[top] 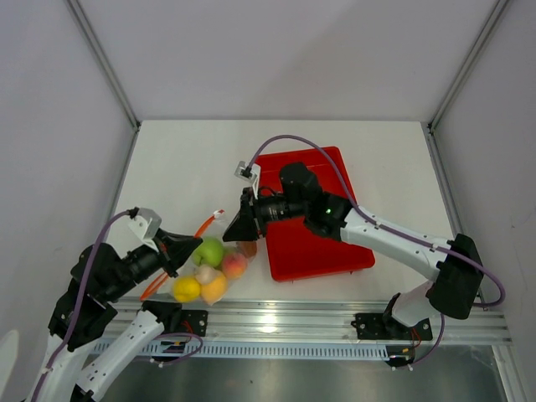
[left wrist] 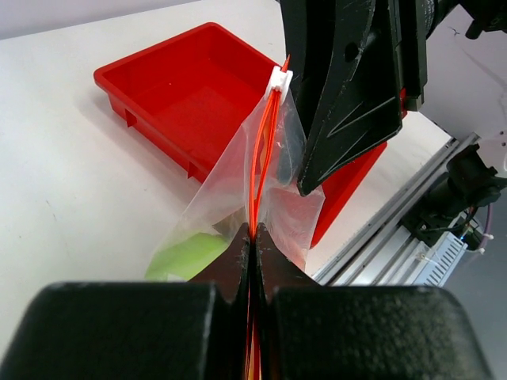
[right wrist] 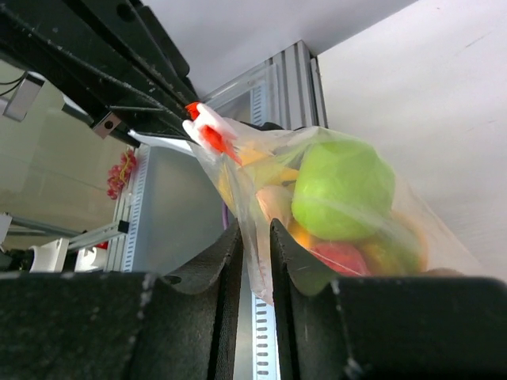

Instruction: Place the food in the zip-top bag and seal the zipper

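The clear zip bag (top: 197, 285) holds a green fruit (right wrist: 342, 190), a yellow fruit (top: 187, 288), a peach (top: 234, 265) and other food. My left gripper is shut on the bag's red-and-orange zipper edge, which runs up to a white slider (left wrist: 278, 80). My right gripper is at the bag's right end, its fingers close around the clear plastic, a narrow gap between the tips; whether they grip it is unclear.
A red tray (top: 318, 260), empty where visible, lies right of the bag under my right arm. The table is clear at back left and far right.
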